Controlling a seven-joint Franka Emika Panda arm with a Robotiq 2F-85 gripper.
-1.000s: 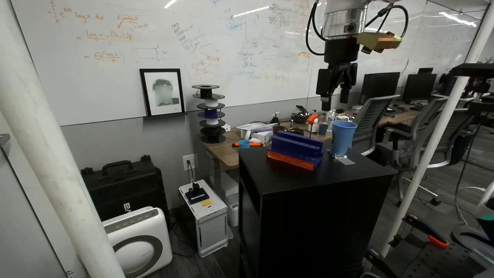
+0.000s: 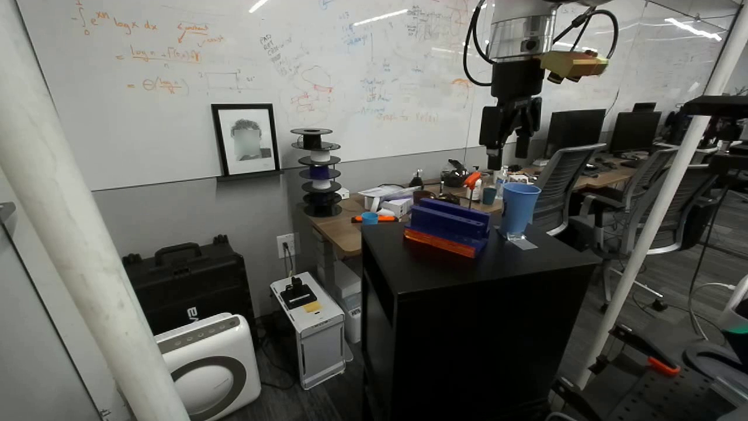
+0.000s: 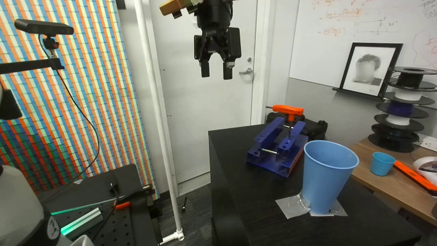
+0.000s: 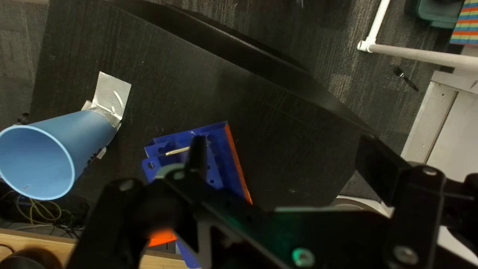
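Observation:
My gripper hangs well above the black cabinet, its fingers spread wide with nothing between them. Below it, a blue metal bracket rack with an orange-red edge lies on the cabinet top. An orange-handled tool stands upright in that rack. Beside the rack is a blue cup, upright and empty inside as far as I see, its base taped down with silver tape. In the wrist view the cup is at left, and one finger covers part of the rack.
The black cabinet top has bare room in front of the rack. A white pole rises to the right of the cabinet. Behind it, a wooden desk carries stacked spools and a small blue cup.
Hardly anything differs in the exterior view. My gripper hangs very slightly lower now, still open, while the rack, tool and cup lie unmoved.

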